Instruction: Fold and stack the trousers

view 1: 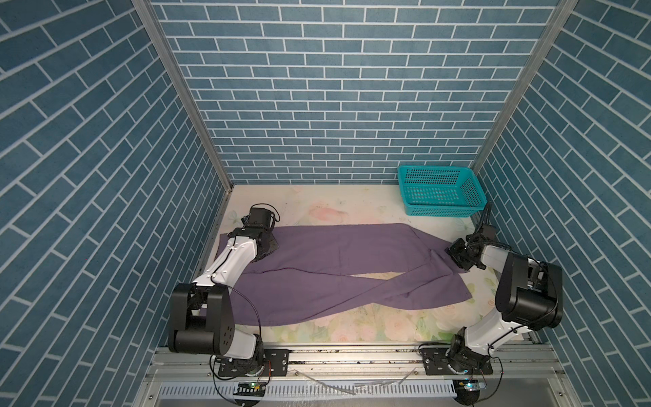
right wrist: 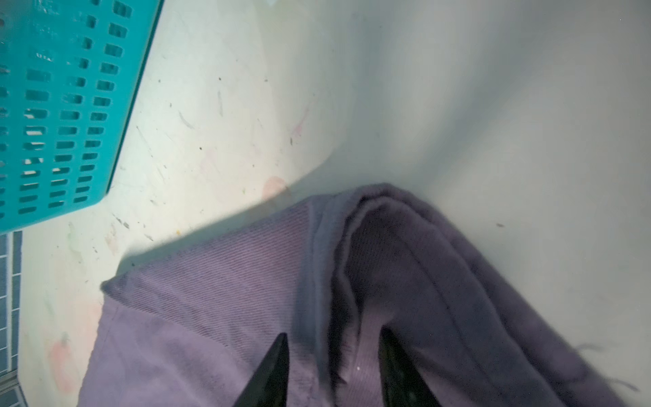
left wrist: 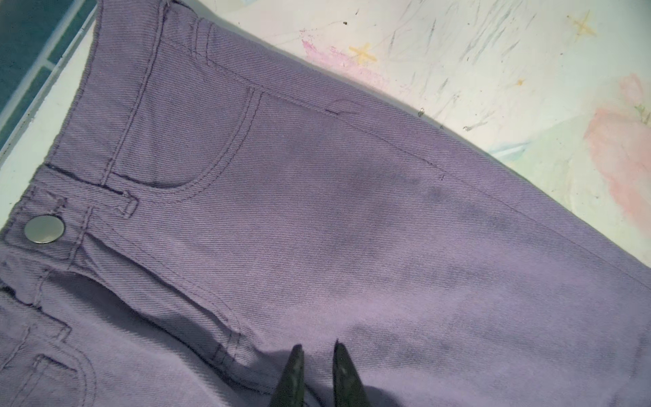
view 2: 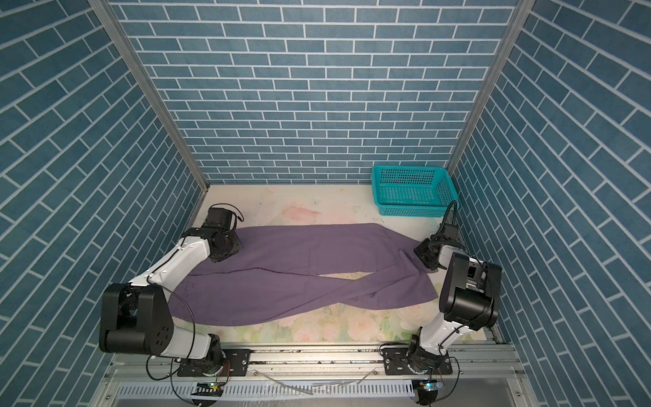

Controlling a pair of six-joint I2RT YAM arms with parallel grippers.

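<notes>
Purple trousers [view 1: 305, 295] lie spread across the table, waistband at the left and legs reaching right. The far leg is fairly flat; the near leg crosses toward it at the right, with creases. My left gripper is above the waist area, fingers a little apart and nothing between them. In the left wrist view a metal button [left wrist: 44, 229] and a front pocket show. At the leg ends, my right gripper is open, its fingers on either side of a raised fold [right wrist: 332, 271]. Whether they touch the cloth I cannot tell.
A turquoise basket [view 1: 444, 211] stands at the back right, close to the right gripper. Bare table [view 1: 325, 200] lies behind the trousers, and a strip is clear in front. Brick-patterned walls close in the sides and back.
</notes>
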